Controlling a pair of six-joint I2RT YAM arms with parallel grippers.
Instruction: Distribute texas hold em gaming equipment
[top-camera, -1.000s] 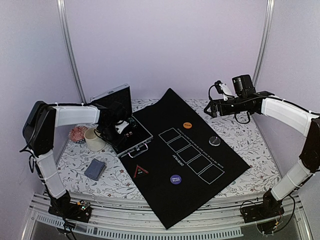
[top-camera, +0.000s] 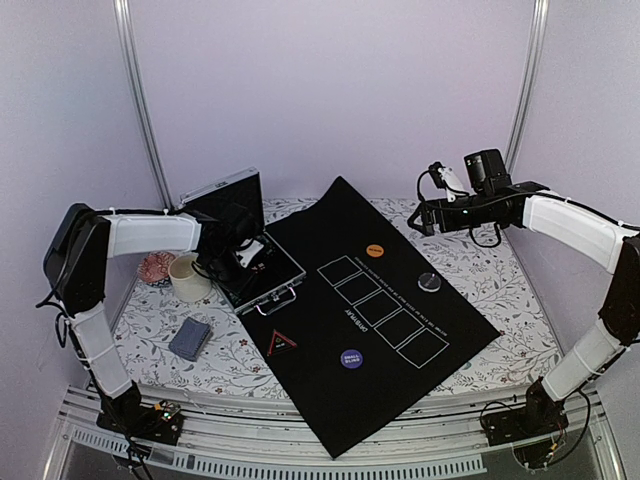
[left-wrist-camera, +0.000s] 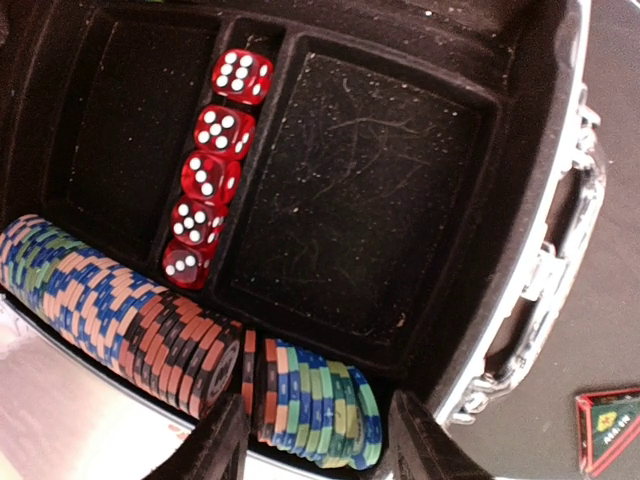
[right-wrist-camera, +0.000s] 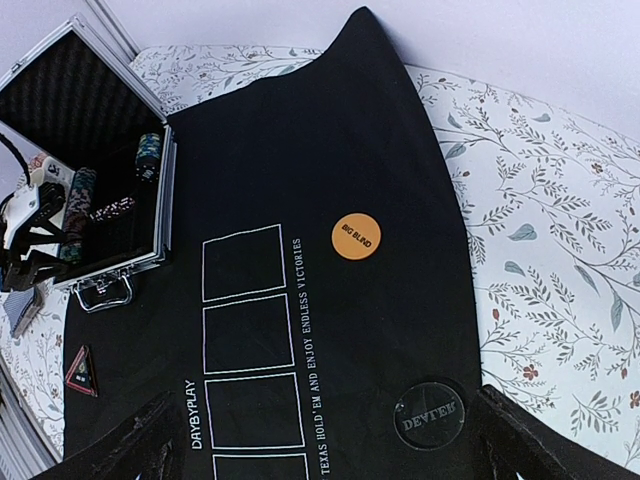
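The open chip case (top-camera: 270, 285) holds rows of chips (left-wrist-camera: 310, 400) and several red dice (left-wrist-camera: 215, 175). My left gripper is down in the case, its part-open fingers either side of the shorter chip row's end. My right gripper (top-camera: 425, 220) hangs open over the right of the table. On the black mat (top-camera: 320, 400) lie the Big Blind button (right-wrist-camera: 356, 236), Small Blind button (top-camera: 351, 359), Dealer button (right-wrist-camera: 429, 414) and a red triangular piece (top-camera: 280, 342).
A grey-blue deck-like block (top-camera: 189, 338), a cream cup (top-camera: 188, 281) and a patterned bowl (top-camera: 154, 268) stand left of the case. The mat's middle and the right side of the table are clear.
My left gripper has shifted very slightly within the case. The right arm and the mat's pieces have not moved.
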